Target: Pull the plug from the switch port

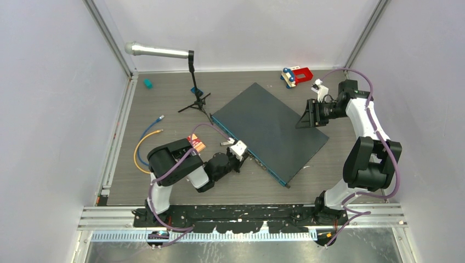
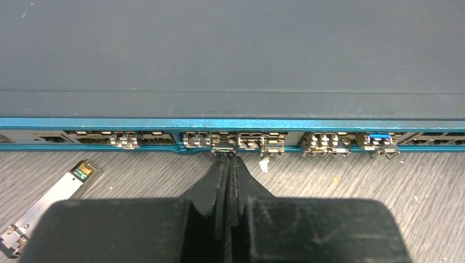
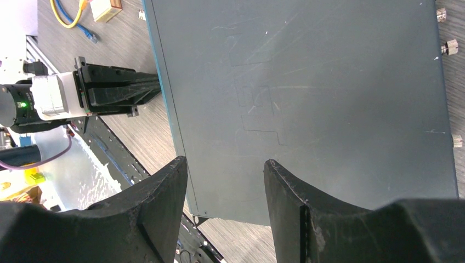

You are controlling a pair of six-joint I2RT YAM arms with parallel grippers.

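The dark switch (image 1: 270,131) with a blue edge lies diagonally on the table. In the left wrist view its front row of ports (image 2: 159,137) holds several metal plug modules. My left gripper is shut, its fingertips at a centre module (image 2: 224,143); nothing clearly shows between them. A loose metal module (image 2: 52,203) lies on the table to the left. My right gripper is part open above the switch's right part, nothing between its fingers.
Blue (image 1: 148,128) and yellow (image 1: 140,147) cables lie left. A microphone stand (image 1: 194,76) stands behind, and a red toy (image 1: 303,74) sits at back right. A small red and cream box (image 1: 197,143) lies near my left arm.
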